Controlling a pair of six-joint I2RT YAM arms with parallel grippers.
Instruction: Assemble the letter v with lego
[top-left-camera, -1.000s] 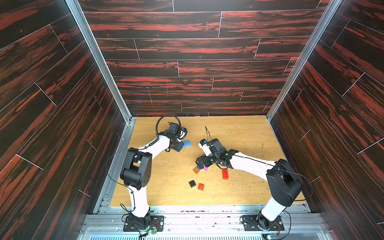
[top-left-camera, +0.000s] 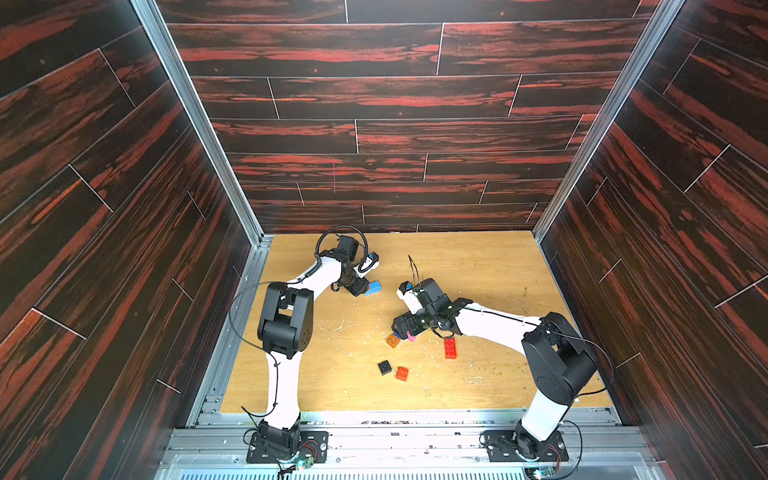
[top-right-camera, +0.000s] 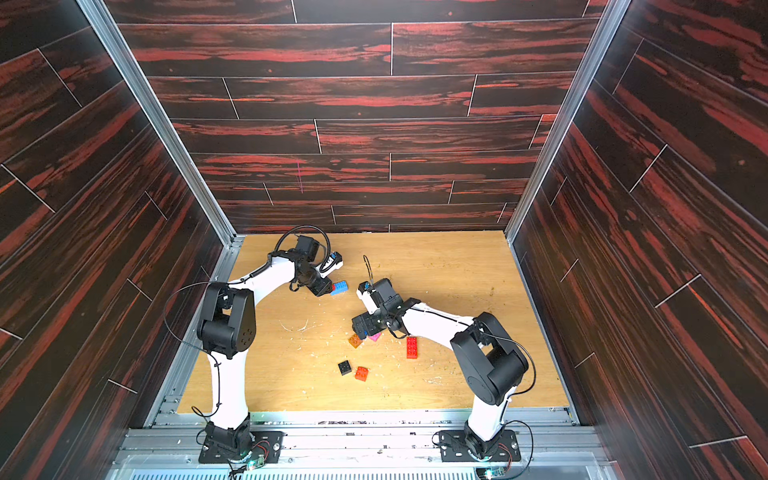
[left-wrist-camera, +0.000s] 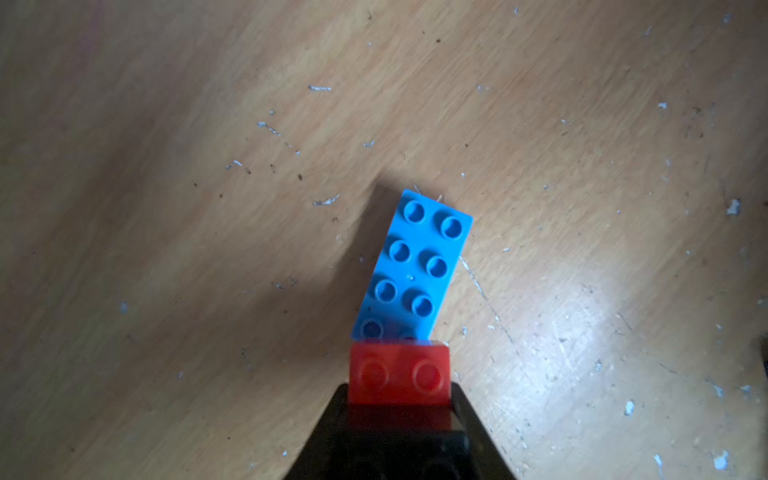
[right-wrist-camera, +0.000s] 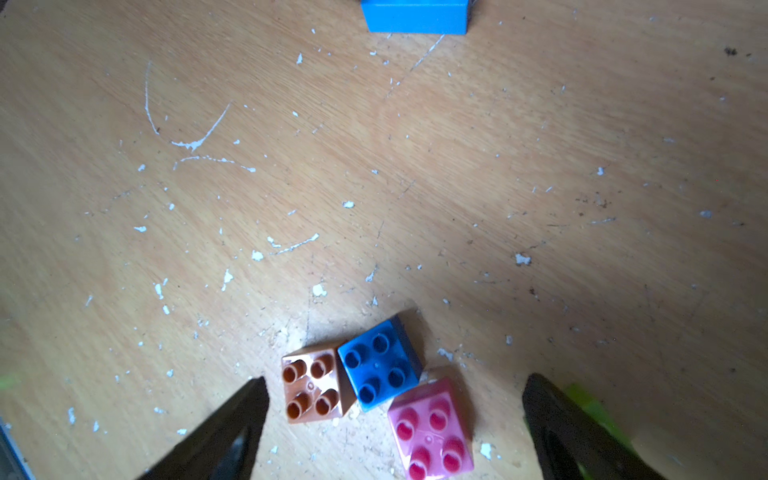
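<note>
A long light blue brick (left-wrist-camera: 416, 256) lies on the table in the left wrist view, back left of centre overall. At its near end my left gripper is shut on a red brick (left-wrist-camera: 398, 368), partly covering the blue one; whether the two touch I cannot tell. My right gripper is open above a cluster of small bricks: orange-brown (right-wrist-camera: 309, 384), dark blue (right-wrist-camera: 377, 358) and pink (right-wrist-camera: 429, 424), with a green brick (right-wrist-camera: 593, 412) partly hidden behind a finger.
A long red brick (top-left-camera: 450, 348) lies right of the cluster; a black brick (top-left-camera: 385, 367) and a small red brick (top-left-camera: 401, 373) lie towards the front. The back and right of the table (top-left-camera: 496, 264) are mostly clear.
The left arm has shifted slightly towards the back and right, near the light blue brick. The right arm has moved only very slightly.
</note>
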